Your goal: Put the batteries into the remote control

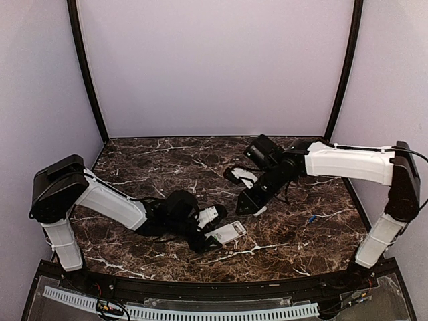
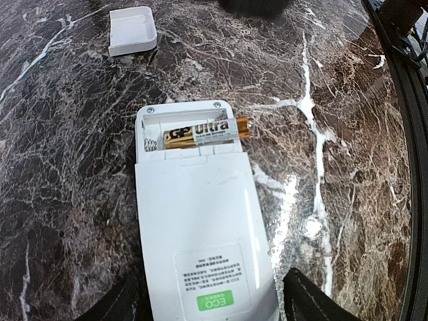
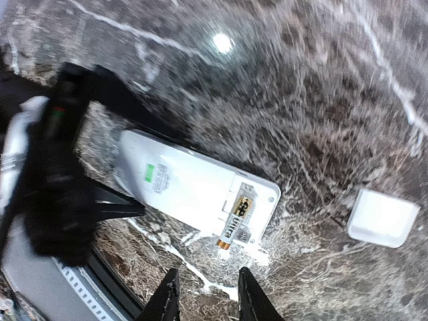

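Note:
The white remote (image 2: 200, 214) lies back-up on the marble table, its compartment open at the far end. A GP Ultra battery (image 2: 200, 132) rests in it at a slant, one end over the rim. The detached white cover (image 2: 132, 30) lies apart beyond it. My left gripper (image 1: 206, 239) is around the remote's near end, one finger at each side; whether it grips is unclear. My right gripper is raised beyond the compartment, its fingers apart with nothing between them. A small blue object (image 1: 311, 219), probably a battery, lies on the right.
The table (image 1: 154, 164) is clear at the back left and around the blue object. The dark front edge (image 1: 167, 288) runs close below the remote, with a slotted rail beyond it.

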